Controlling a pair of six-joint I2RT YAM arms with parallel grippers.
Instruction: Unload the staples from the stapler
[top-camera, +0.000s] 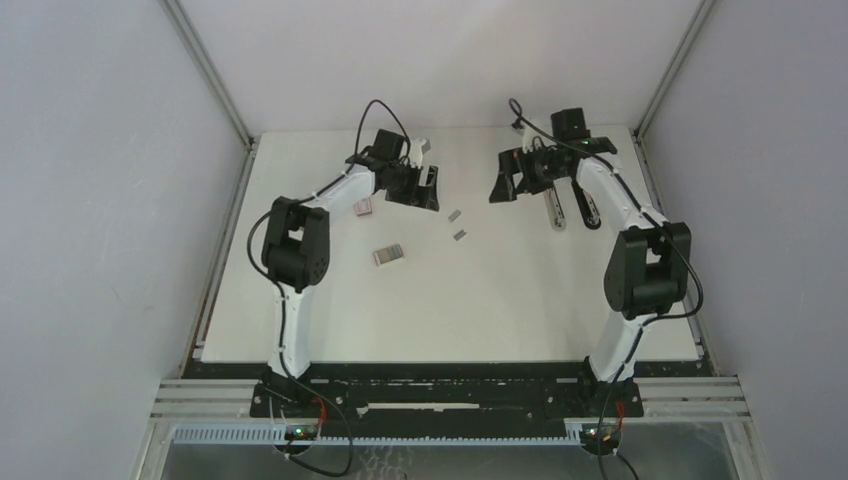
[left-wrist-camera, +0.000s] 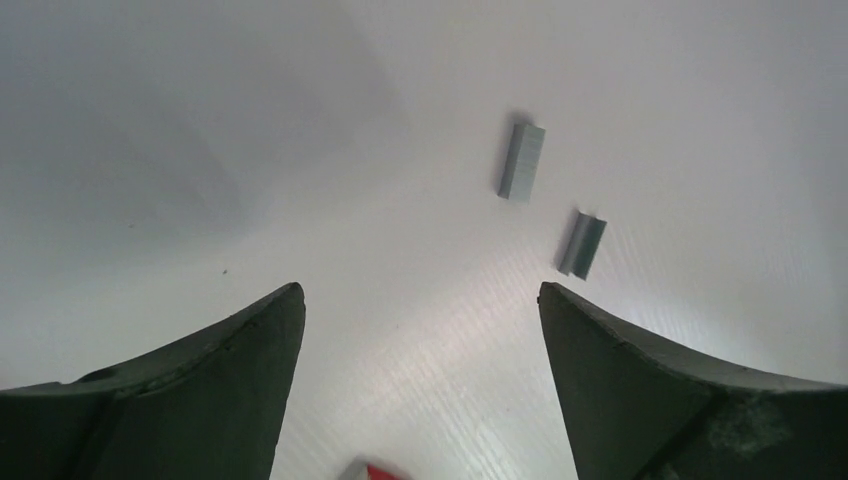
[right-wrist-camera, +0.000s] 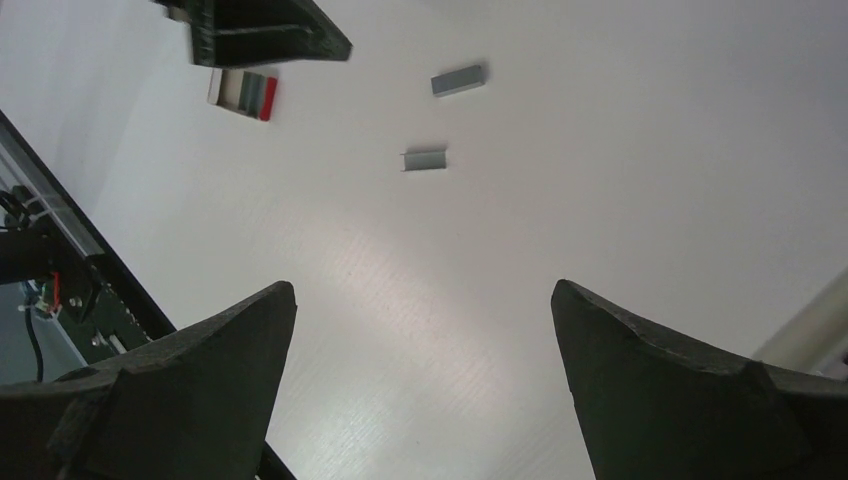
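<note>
Two small grey staple strips (top-camera: 455, 215) lie loose on the table centre, both also seen in the left wrist view. Above them to the left hovers my left gripper (top-camera: 425, 190), open, nothing between its fingers. My right gripper (top-camera: 515, 170) hangs open and empty to their upper right. At the right, partly under the right arm, lie two long staplers, a light one (top-camera: 555, 210) and a black one (top-camera: 588, 210).
A box of staples (top-camera: 388, 255) lies left of centre toward the front. A second small box (top-camera: 363, 208) lies under the left arm. The front middle of the table is clear.
</note>
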